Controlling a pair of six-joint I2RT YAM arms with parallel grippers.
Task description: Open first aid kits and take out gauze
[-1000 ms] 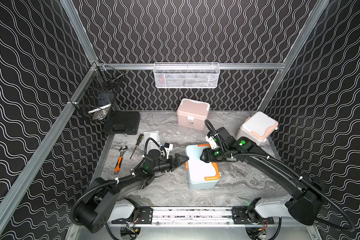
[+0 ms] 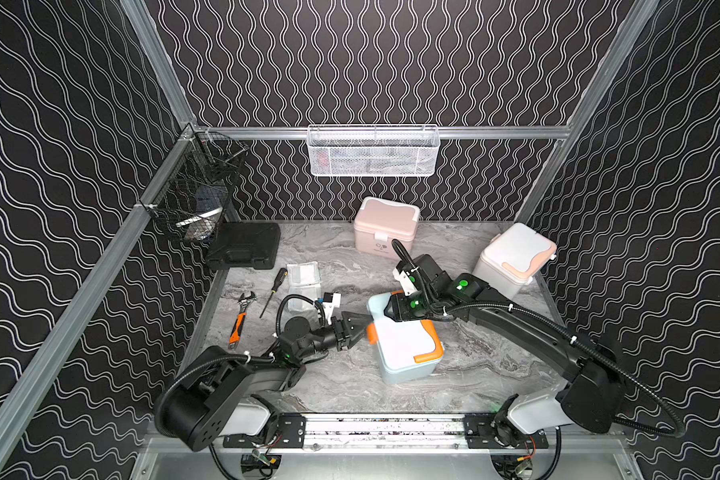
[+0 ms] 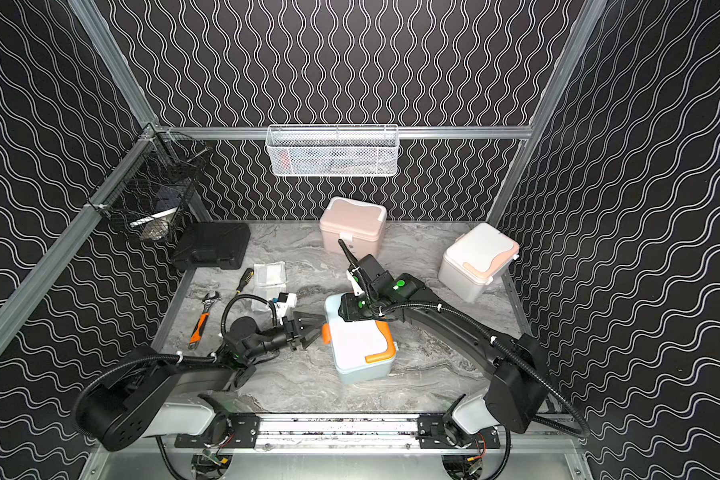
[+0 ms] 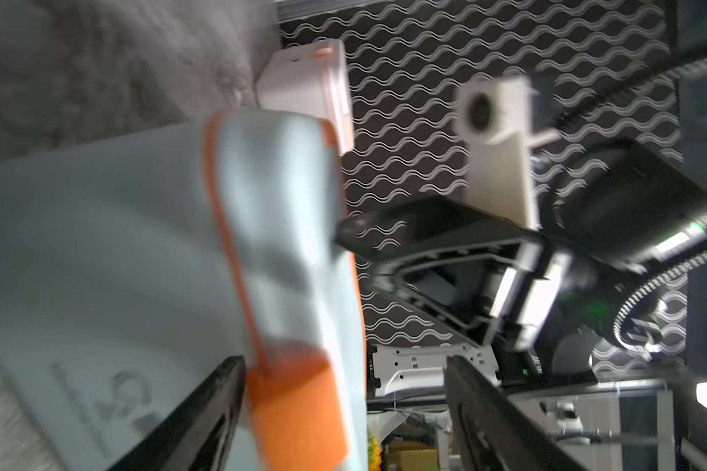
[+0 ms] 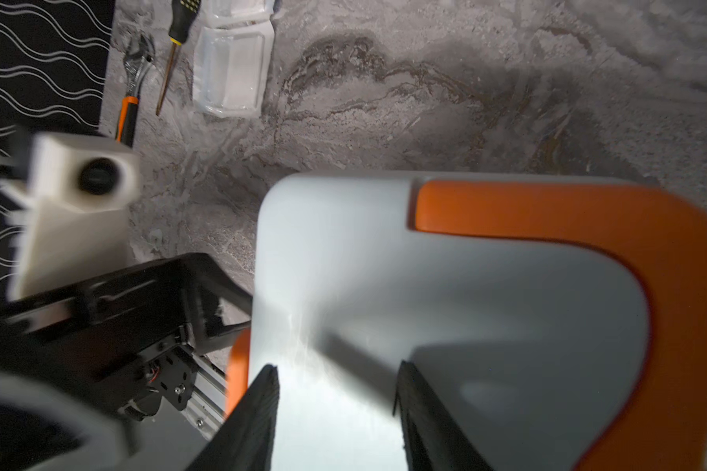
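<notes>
A light blue first aid kit (image 2: 400,344) with orange trim sits closed at front centre. Its orange latch (image 4: 294,408) faces my left gripper (image 2: 360,326), whose fingers are apart beside it with nothing clearly between them. My right gripper (image 3: 352,308) is over the lid's upper part. In the right wrist view its fingertips lie low against the pale lid (image 5: 330,298); what they grip is unclear. A pink kit (image 2: 384,232) stands at the back, a white kit (image 2: 512,256) at the right. Flat clear packets (image 2: 302,273) lie left of centre; their contents are unclear.
A black case (image 2: 244,244), a screwdriver (image 2: 277,284) and a wrench (image 2: 238,320) lie on the left. A wire basket (image 2: 372,152) hangs on the back wall, a black one at the left. Bare table surrounds the front kit.
My right gripper has moved left over the lid. My left gripper has shifted slightly downward and left at the latch, and the kit has moved slightly left and toward the front.
</notes>
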